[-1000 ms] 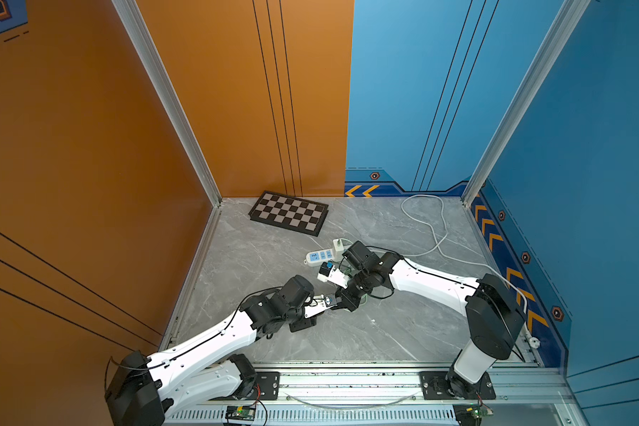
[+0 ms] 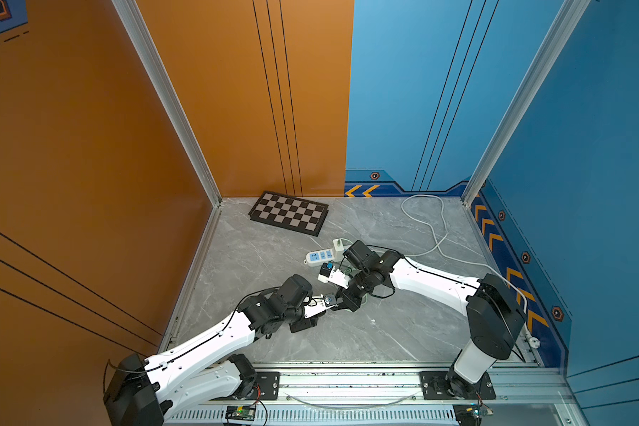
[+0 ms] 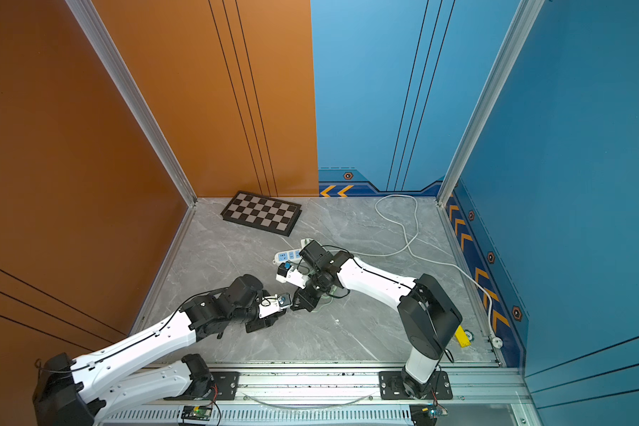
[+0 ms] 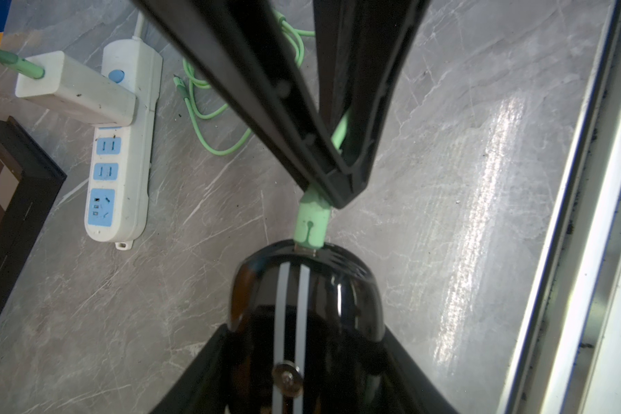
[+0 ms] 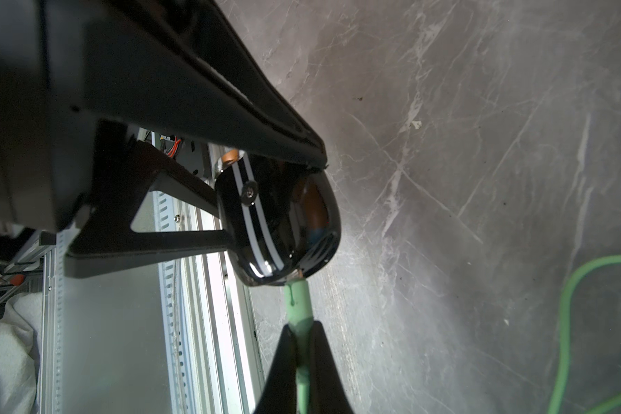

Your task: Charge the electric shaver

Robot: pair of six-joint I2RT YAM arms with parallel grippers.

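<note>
The black electric shaver point(image 4: 307, 310), glossy with two silver stripes, is between the fingers of my left gripper, which is shut around its body. My right gripper has its fingertips closed on the green charging cable, just behind the plug point(image 4: 313, 217). That plug points at the shaver's end face, and in the right wrist view the shaver point(image 5: 283, 220) meets its tip. A short bit of metal shows between them, and I cannot tell how deep it sits. From the top left, both grippers meet above the table's front middle.
A white power strip point(image 4: 120, 172) holds a white charger block point(image 4: 76, 89) with a green cable. Loose green cable loops point(image 4: 220, 148) lie nearby. The checkered board point(image 2: 289, 212) is at the back left. The front right of the table has a yellow object and a white cable on it.
My left gripper and the shaver have shifted very slightly left. The right arm looks still.
</note>
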